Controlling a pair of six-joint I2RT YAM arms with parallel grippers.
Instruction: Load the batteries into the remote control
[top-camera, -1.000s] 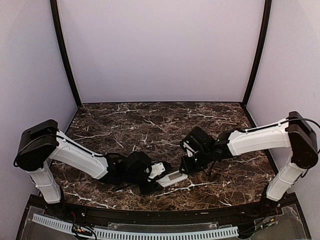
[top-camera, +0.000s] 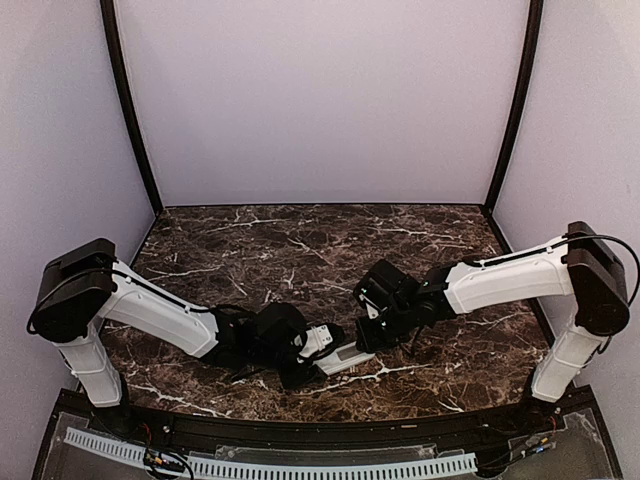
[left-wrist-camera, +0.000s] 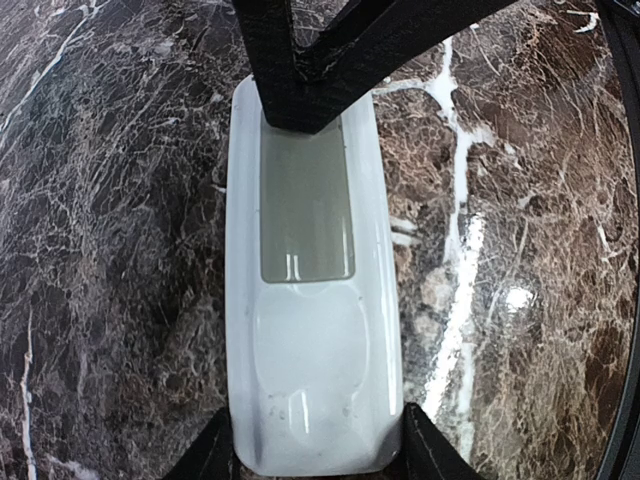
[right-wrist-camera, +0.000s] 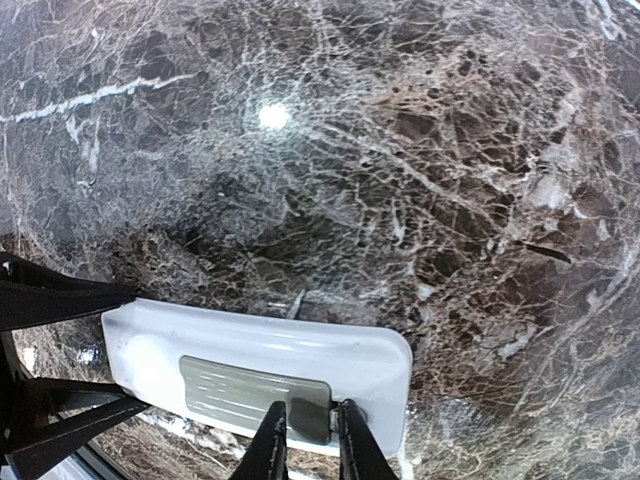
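Note:
A white remote control (left-wrist-camera: 322, 345) lies face down on the marble table, with a long grey-green panel (left-wrist-camera: 305, 215) set in its back. My left gripper is shut on the remote's near end, one finger against each side. Over the panel's other end stands my right gripper, its dark fingertips (right-wrist-camera: 272, 430) a narrow gap apart and down close to the surface. A dark patch shows between those tips, and what it is, or whether anything is gripped, is unclear. I make out no loose battery.
Both arms meet over the remote near the front middle of the table (top-camera: 250, 225). Behind them the marble is clear, as are its left and right parts. A dark rail (top-camera: 300, 425) runs along the front edge.
The right arm has shifted slightly left and toward the front, its gripper coming closer over the remote. Left arm and remote look unmoved.

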